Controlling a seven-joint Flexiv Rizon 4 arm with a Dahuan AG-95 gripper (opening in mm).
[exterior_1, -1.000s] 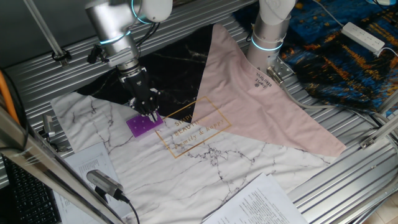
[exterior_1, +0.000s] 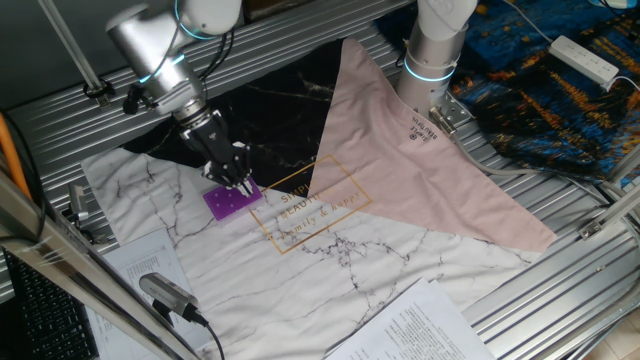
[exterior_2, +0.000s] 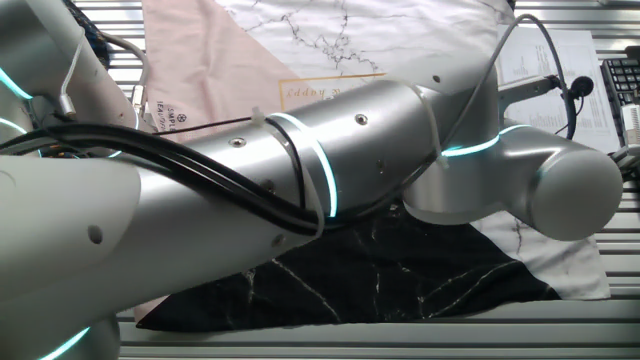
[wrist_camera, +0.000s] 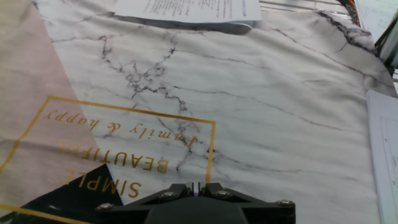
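A flat purple piece with small light dots (exterior_1: 225, 203) lies on the marble-patterned cloth (exterior_1: 330, 280), left of the gold printed frame. At its upper right edge, in exterior view 1, are the fingertips of my gripper (exterior_1: 245, 187); whether they touch it cannot be made out. The wrist view has my gripper at the bottom edge, its two fingertips almost together and nothing visible between them. The purple piece does not show there. In exterior view 2 the arm (exterior_2: 380, 140) covers both the gripper and the piece.
Paper sheets (exterior_1: 415, 325) lie at the cloth's front edge, with more papers (exterior_1: 145, 265) and a keyboard (exterior_1: 45, 310) at left. A camera on a stand (exterior_1: 168, 295) rises at front left. The cloth's middle is clear.
The wrist and gripper body have swung left in exterior view 1, leaning the gripper more. The fingertips stay close to the same spot by the purple piece, which has not visibly moved.
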